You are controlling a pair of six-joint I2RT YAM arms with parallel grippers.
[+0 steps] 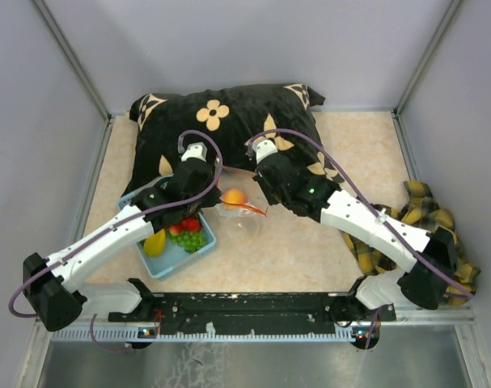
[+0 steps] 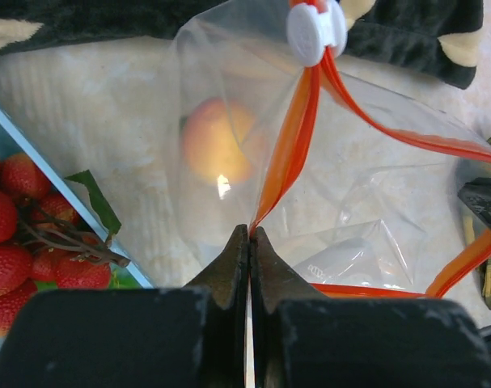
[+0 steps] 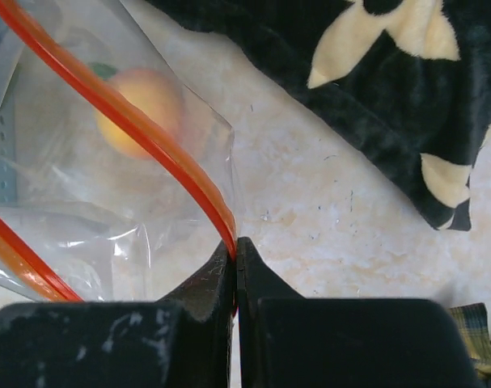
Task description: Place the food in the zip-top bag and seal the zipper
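Note:
The clear zip top bag [image 2: 366, 198] has its mouth spread open, edged with orange zipper strips [image 2: 287, 153]. A white slider [image 2: 316, 32] sits at the far end of the mouth in the left wrist view. Through the film shows a round orange-yellow fruit [image 1: 234, 196] with a bit of green leaf, lying in the bag. My left gripper is shut on the near end of one orange strip. In the right wrist view, my right gripper is shut on the orange rim on the opposite side. The arms partly cover the bag from above.
A blue tray [image 1: 166, 263] at the left holds strawberries, green grapes [image 1: 188, 240] and a yellow fruit [image 1: 154, 242]. A dark flowered cushion [image 1: 229, 121] lies behind the bag. To the right is a checked cloth [image 1: 427, 218]. The front middle tabletop is bare.

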